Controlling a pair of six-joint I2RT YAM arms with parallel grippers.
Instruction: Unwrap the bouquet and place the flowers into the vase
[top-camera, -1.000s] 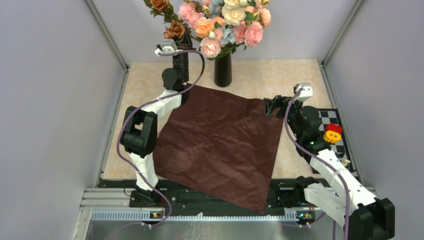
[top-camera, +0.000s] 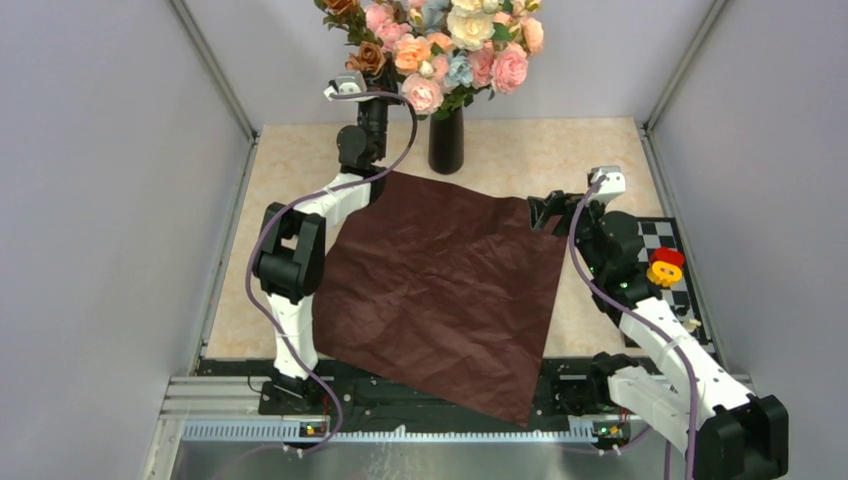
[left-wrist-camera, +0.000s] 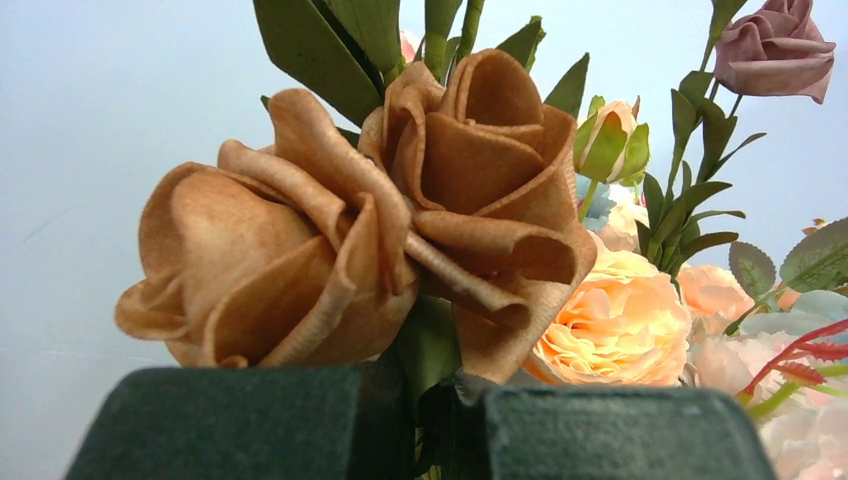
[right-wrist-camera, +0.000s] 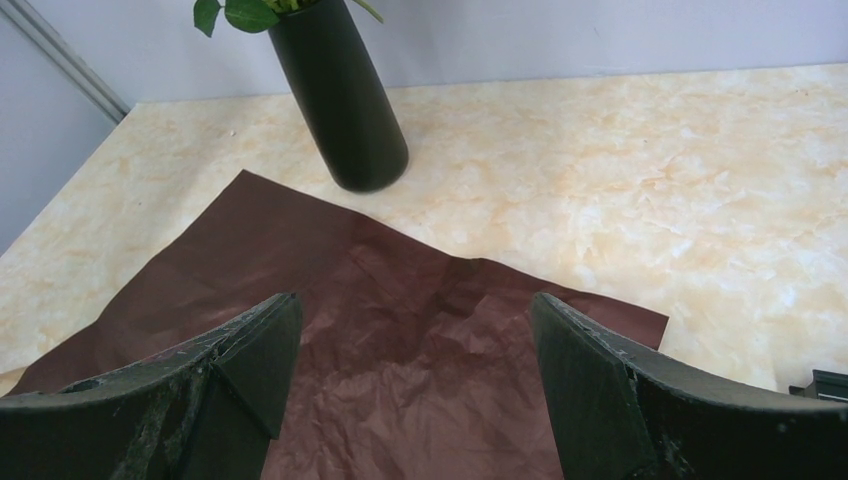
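Note:
A tall black vase (top-camera: 446, 142) stands upright at the back of the table, packed with pink, peach, cream and blue flowers (top-camera: 468, 45). Just left of that bouquet, brown roses (top-camera: 366, 57) rise from my left gripper (top-camera: 378, 72). The left wrist view shows those brown roses (left-wrist-camera: 350, 220) close up, their green stem pinched between the dark fingers. Whether the stem's lower end is inside the vase cannot be seen. My right gripper is open and empty over the brown cloth, well in front of the vase (right-wrist-camera: 340, 100).
A wrinkled brown cloth (top-camera: 440, 270) covers the middle of the table. On the right, a checkered board (top-camera: 660, 236) holds a red piece (top-camera: 667, 257) and a yellow piece (top-camera: 664, 274). Bare tabletop lies right of the vase.
The vase and right arm look unchanged.

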